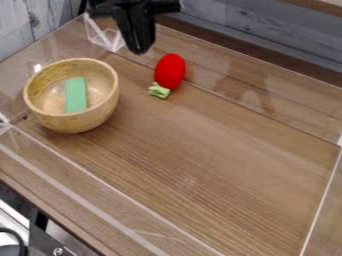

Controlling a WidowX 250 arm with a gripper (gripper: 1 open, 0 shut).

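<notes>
My gripper [138, 40], black, is at the top centre of the camera view, raised above the back of the wooden table, with nothing visible between its dark fingers. A red oval object [170, 70] lies right of and below it, with a small pale green piece [159, 90] at its lower left. A wooden bowl [100, 115] on the left holds a green rectangular block [76, 94].
A clear plastic item [103, 35] is at the back left. The table's middle and right [227, 170] are otherwise bare. A raised wooden edge runs along the back right, and the table's front left edge borders a dark gap.
</notes>
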